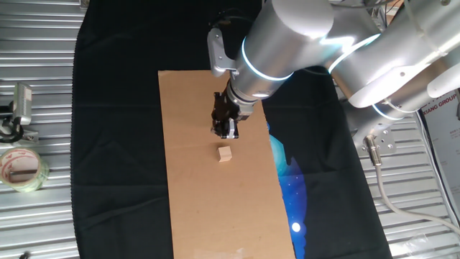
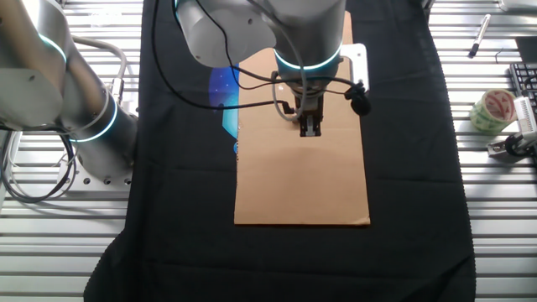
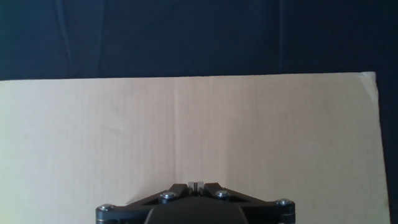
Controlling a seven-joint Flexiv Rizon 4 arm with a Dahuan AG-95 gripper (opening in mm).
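Note:
A small pale wooden cube rests on the brown cardboard sheet, just below my gripper in exterior view 1. The gripper hangs above the board, apart from the cube. In the wrist view both fingertips of the gripper meet closely, with nothing showing between them. That view holds only bare cardboard and dark cloth, no cube. From exterior view 2, the gripper is over the sheet, and I cannot make out the cube behind the arm and cables.
Black cloth surrounds the cardboard. A blue, star-patterned flat piece pokes out from under its right edge. A tape roll and a metal device lie on the slatted table at far left. Much of the cardboard is clear.

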